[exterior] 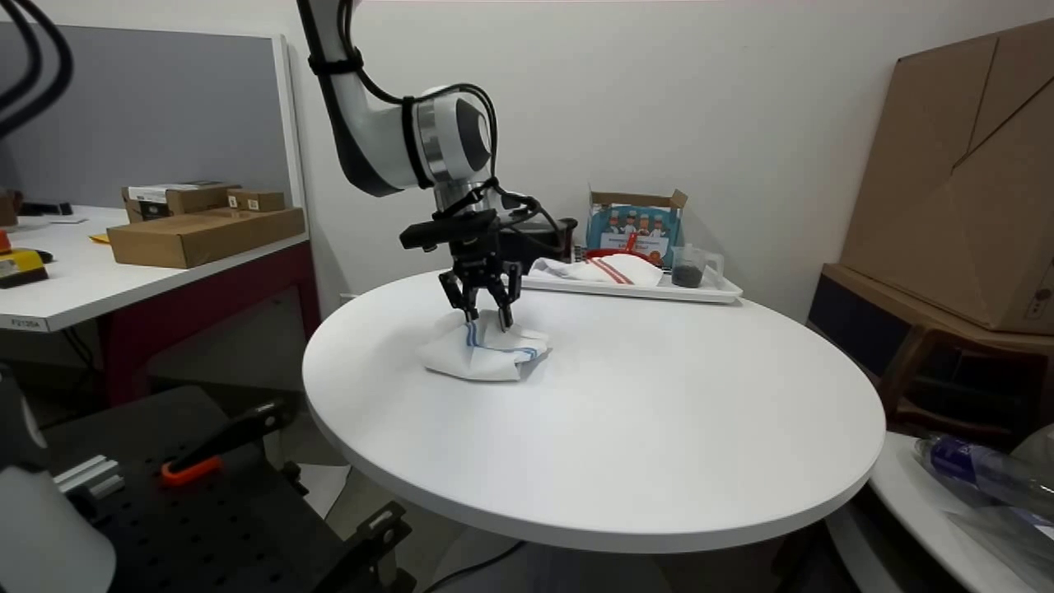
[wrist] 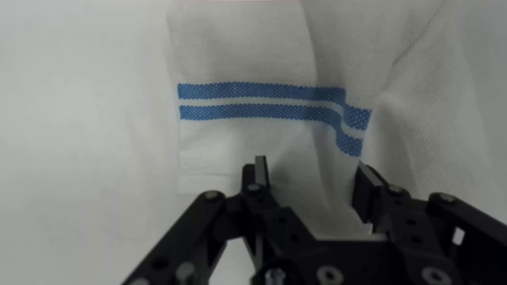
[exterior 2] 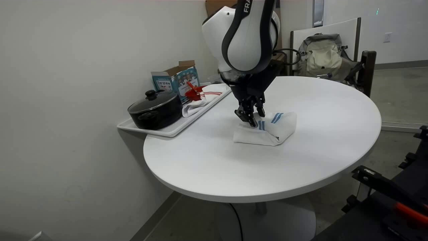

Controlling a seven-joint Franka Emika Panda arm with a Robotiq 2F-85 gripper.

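A white cloth with blue stripes (exterior: 477, 354) lies folded and rumpled on the round white table (exterior: 672, 435), toward its left side in exterior view 1. My gripper (exterior: 488, 323) points straight down at the cloth, its fingertips at the fabric. In the wrist view the two fingers (wrist: 261, 171) stand apart, with pale cloth (wrist: 247, 142) below and between them. Part open, the gripper is not clamped shut. In exterior view 2, the gripper (exterior 2: 257, 119) touches the cloth (exterior 2: 260, 134) near its blue stripes. Whether fabric is pinched cannot be made out.
Behind the table, a white tray (exterior: 724, 293) carries a red-striped towel (exterior: 617, 268), a blue box (exterior: 632, 229) and a clear container (exterior: 688, 268). A black lidded pot (exterior 2: 154, 110) stands at the tray's end. The table's right half is bare.
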